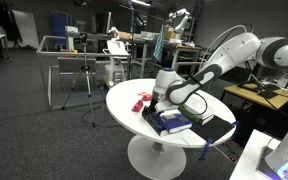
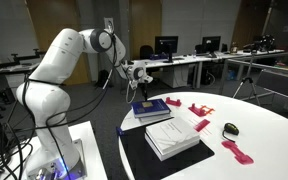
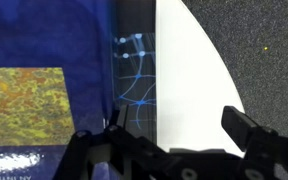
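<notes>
A blue book (image 3: 39,45) with a yellow picture on its cover lies on the left of the wrist view. Beside its edge shows a dark strip with a pale-blue line pattern (image 3: 136,85), apparently a cover underneath. My gripper is open, one finger over that strip and the other out past the white table's edge. Nothing is held between them. Exterior view 2 has the gripper (image 2: 145,90) just behind the blue book (image 2: 152,107); contact cannot be made out there.
A thick white book (image 2: 174,137) lies on a black mat (image 2: 191,160) nearer the camera. Red pieces (image 2: 198,108) and a dark green-and-black object (image 2: 231,131) are scattered on the round white table (image 2: 269,125). Its far right is bare.
</notes>
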